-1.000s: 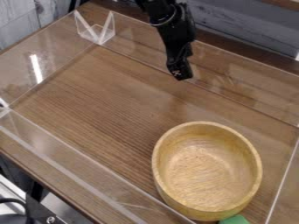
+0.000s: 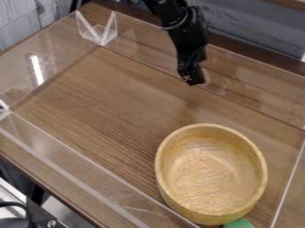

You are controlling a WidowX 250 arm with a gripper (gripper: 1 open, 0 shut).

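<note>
The black robot arm reaches in from the top centre of the camera view, its gripper [image 2: 193, 75] hanging open over the back middle of the wooden table [image 2: 95, 116]. Nothing shows between its fingers. A large light-yellow round bowl [image 2: 211, 169] sits empty at the front right. A small green object [image 2: 238, 223] is partly visible beside the bowl at the bottom edge, mostly cut off or hidden.
A clear plastic stand or holder [image 2: 98, 28] is at the back left. Clear strips run along the table's edges. The middle and left of the table are bare. A dark cable shows at the lower left.
The arm and gripper have shifted slightly to the right and down over the last second. The bowl and the rest look the same.
</note>
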